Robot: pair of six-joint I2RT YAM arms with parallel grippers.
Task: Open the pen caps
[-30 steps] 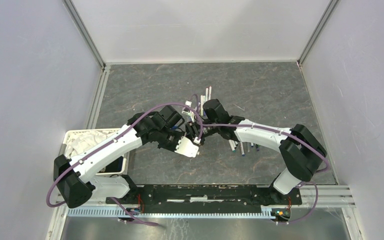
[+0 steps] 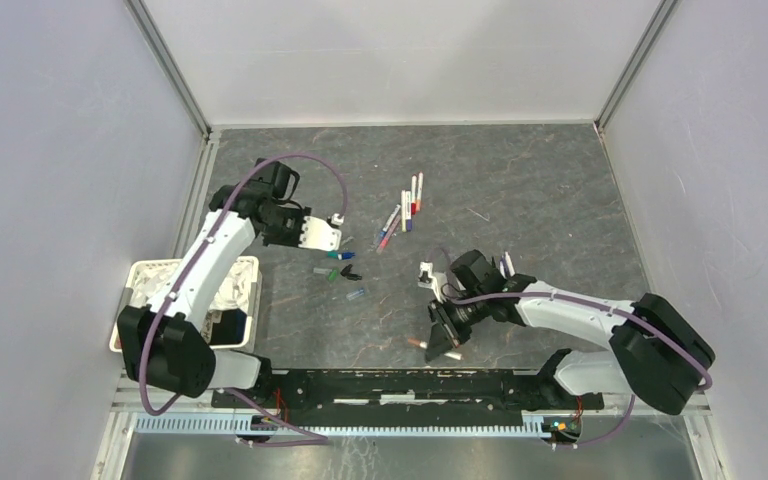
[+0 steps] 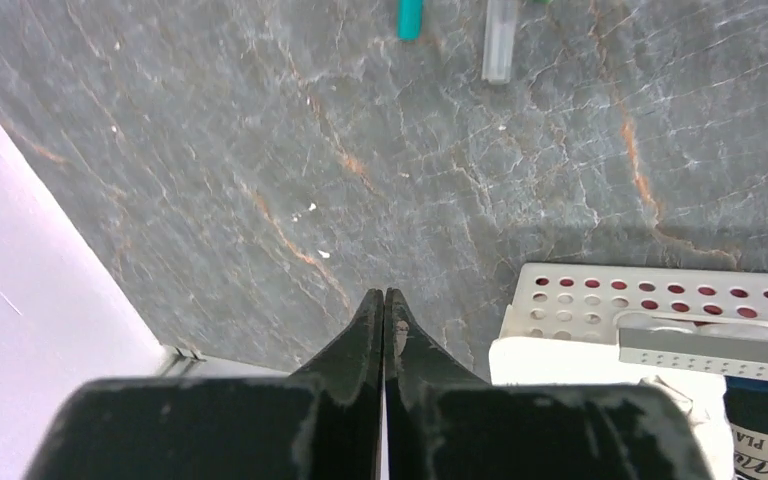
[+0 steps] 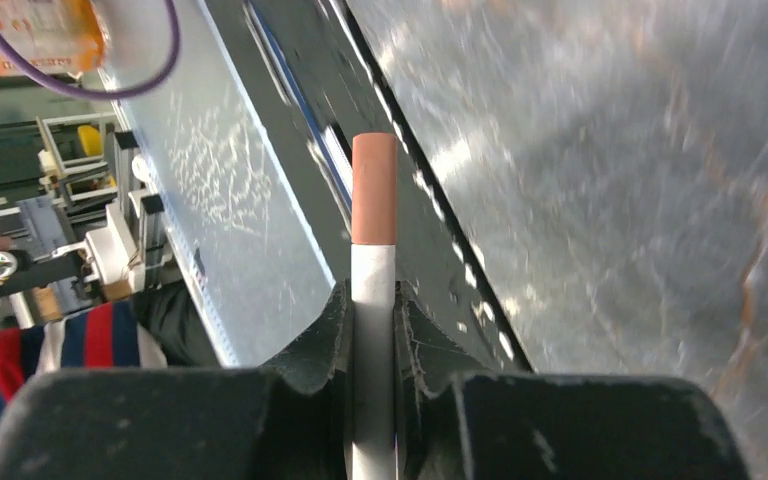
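Observation:
In the right wrist view my right gripper is shut on a white pen [image 4: 373,270], whose brown end [image 4: 374,190] points away beyond the fingertips. From above, that pen [image 2: 451,354] shows on both sides of the dark fingers near the front edge. My left gripper is shut, its fingertips pressed together with nothing between them. It hangs over bare table at the left, far from the pen.
Blue, green and black caps [image 2: 350,272] lie scattered left of centre. Several pens [image 2: 408,210] sit at the back middle, and more pens [image 2: 506,265] are partly behind the right arm. A white basket [image 2: 120,335] stands at the left edge.
The grippers, close together at the centre before, are now apart. The left moved back and left. The right moved forward with the pen.

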